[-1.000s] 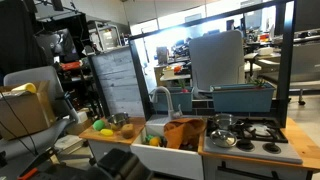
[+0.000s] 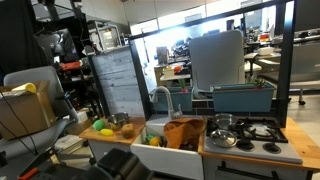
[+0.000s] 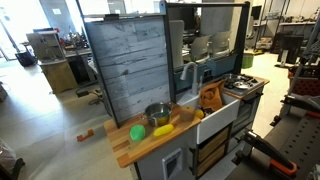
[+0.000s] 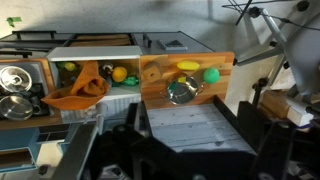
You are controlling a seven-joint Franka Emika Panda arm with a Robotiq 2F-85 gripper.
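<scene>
High over the counter, my gripper stands open in the wrist view, its dark fingers [image 4: 137,113] spread wide with nothing between them. Beyond the gap lies the wooden counter [image 4: 220,92] with a metal pot [image 4: 183,91], a green round object [image 4: 211,75] and a yellow one [image 4: 188,65]. An orange cloth [image 4: 88,82] drapes over the white sink [image 4: 118,52], where small orange and yellow objects also sit. In exterior view 1 part of the arm [image 2: 84,25] shows at the upper left, well above the pot [image 2: 120,119].
Right of the sink, a metal pot [image 2: 224,122] and a separate metal lid sit on the stove [image 2: 262,137]. A curved faucet [image 2: 163,98] rises behind the sink, and a grey plank panel [image 2: 112,82] stands upright at the counter's left. Counter around the left pot is partly bare.
The arm at the upper left of exterior view 1 has come a little lower and shows more in view. Counter objects look unmoved.
</scene>
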